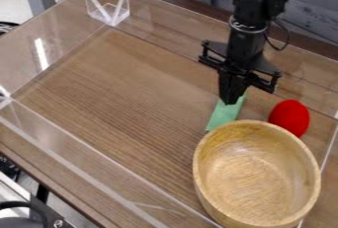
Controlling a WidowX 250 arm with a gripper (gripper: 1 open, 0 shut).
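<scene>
The black gripper point(227, 100) hangs low over a light green flat piece point(222, 116), its tip covering the piece's far end. Its fingers look drawn together; whether anything thin sits between them is hidden. A red rounded object point(291, 119) lies just to the right. A large tan bowl point(255, 200) stands in front of the green piece.
A clear plastic holder point(109, 7) stands at the back left. The wooden table point(93, 94) is otherwise bare across its middle and left. Dark cables lie at the lower left corner.
</scene>
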